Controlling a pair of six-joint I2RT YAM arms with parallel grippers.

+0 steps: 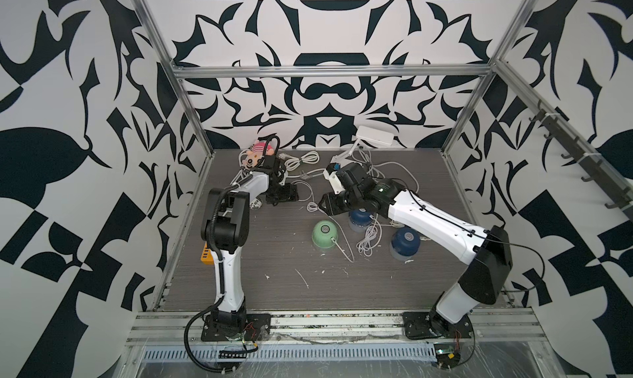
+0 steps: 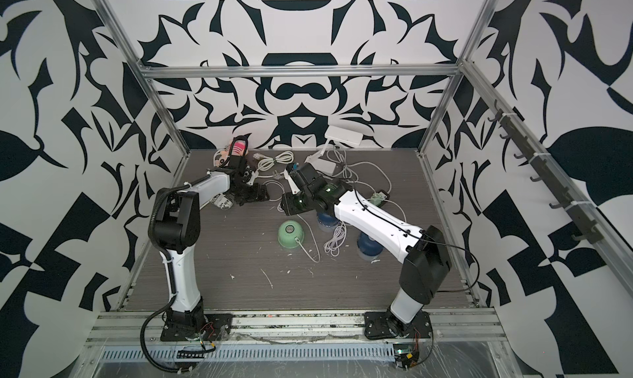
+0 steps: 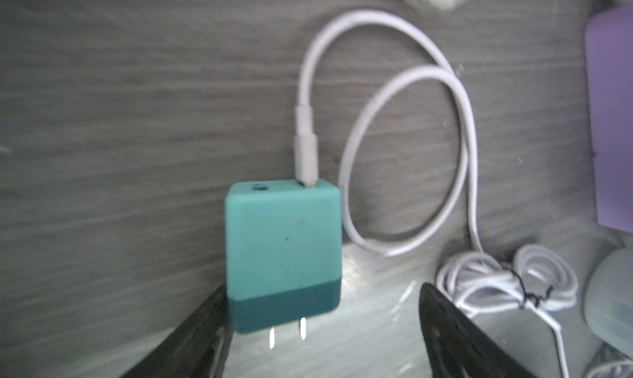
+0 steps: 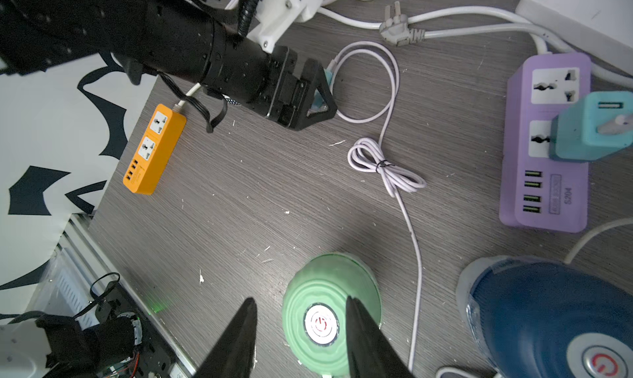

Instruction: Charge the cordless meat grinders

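In the left wrist view a teal charger block (image 3: 283,239) with a white cable (image 3: 306,150) plugged into it lies between the fingers of my left gripper. Its left edge is by one finger; a clear gap separates it from the other, so the fingers are open. My right gripper is open above the green grinder (image 4: 321,324), nothing held. A white cable joins that grinder (image 1: 324,234). Two navy grinders (image 1: 405,242) stand to its right. The purple power strip (image 4: 513,147) has another teal charger (image 4: 580,130) plugged in; its other sockets show bare.
A bundled white cable coil (image 4: 382,167) lies between the left gripper and the purple strip. Near the left edge is an orange power strip (image 4: 155,148); a grey plug (image 4: 395,31) lies at the back. The front of the table is mostly clear.
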